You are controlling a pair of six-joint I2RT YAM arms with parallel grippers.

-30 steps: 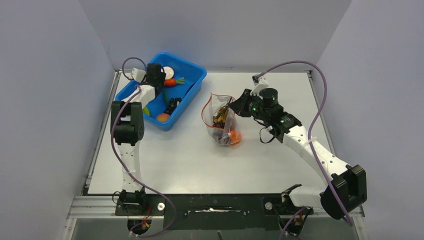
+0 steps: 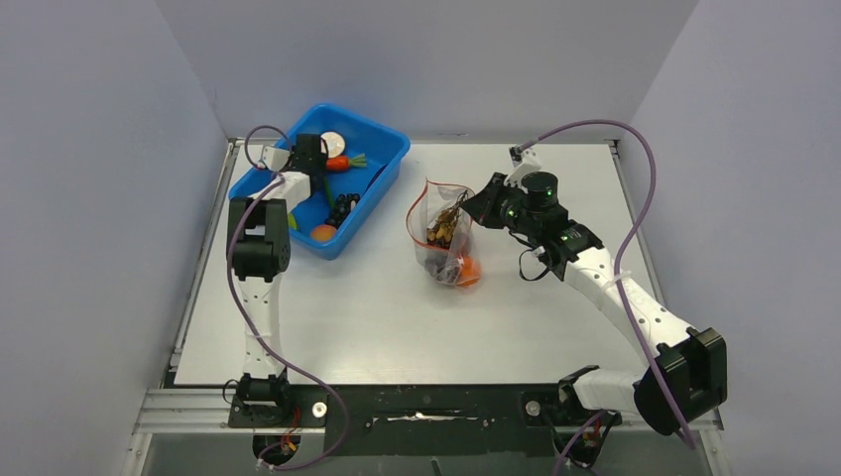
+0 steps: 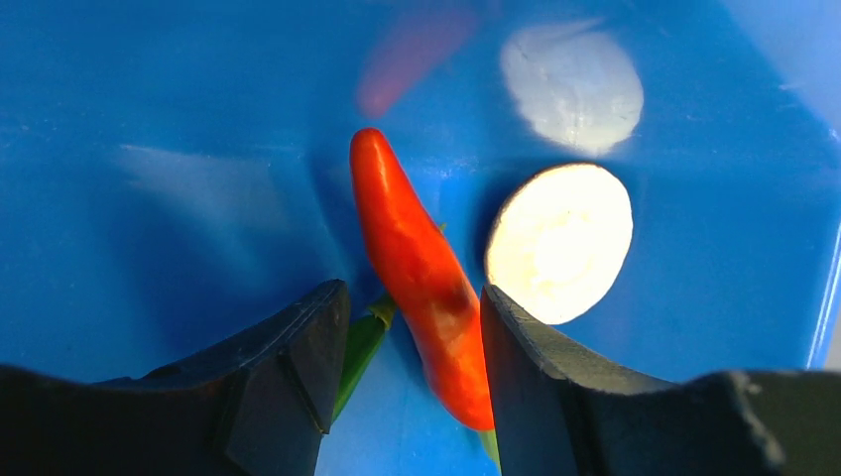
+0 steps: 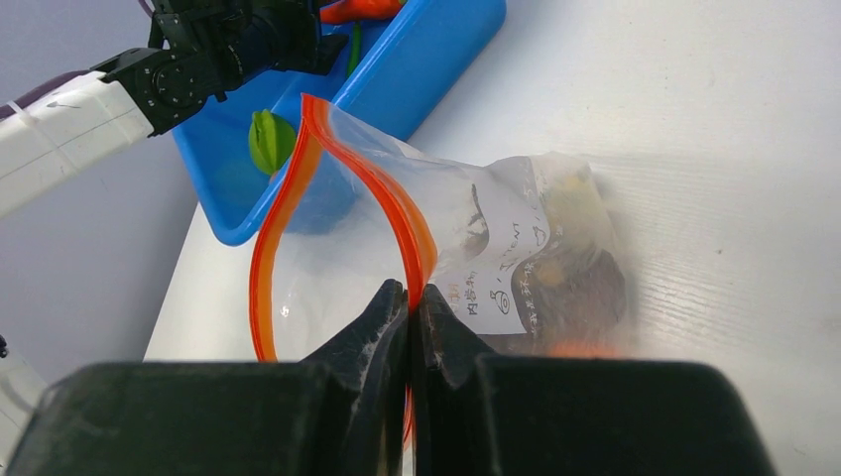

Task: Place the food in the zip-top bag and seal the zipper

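My left gripper is open inside the blue bin point(image 2: 382, 139), low over a red pepper-like vegetable point(image 3: 421, 278), with a green stem point(image 3: 359, 352) and white slice point(image 3: 558, 241) beside it. My right gripper is shut on the orange-zippered rim of the clear bag point(image 4: 506, 248). In the top view the bag stands on the table with yellow and orange food inside, its mouth open.
The bin also holds dark round items point(image 2: 337, 213), a peach-coloured round item point(image 2: 323, 232) and green food point(image 4: 268, 141). The white table point(image 2: 417, 337) is clear in front of bag and bin.
My left gripper has moved slightly down in the top view, within the bin. My right gripper and the bag have shifted slightly rightward.
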